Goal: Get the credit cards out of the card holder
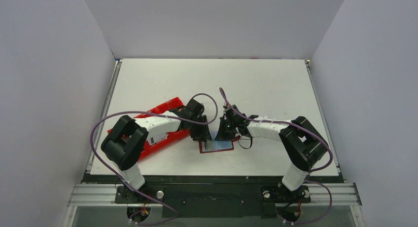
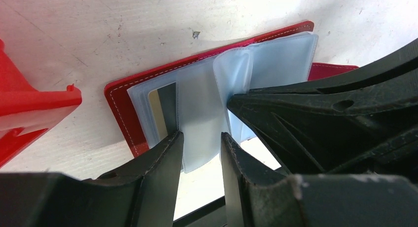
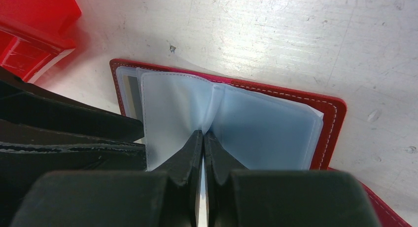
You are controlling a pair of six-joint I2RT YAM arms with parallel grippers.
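Observation:
The red card holder (image 1: 216,150) lies open on the table, its clear sleeves (image 3: 266,128) over the inside. A dark card with a tan edge (image 2: 168,108) shows in the left part. My right gripper is shut at a fold in the middle sleeve; whether it pinches the thin plastic is unclear. My left gripper stands part open low over the left sleeve, beside that card, with no card clearly between its fingers.
A red tray (image 1: 153,153) with compartments sits just left of the holder, under my left arm. The table (image 1: 261,79) is clear behind and to the right.

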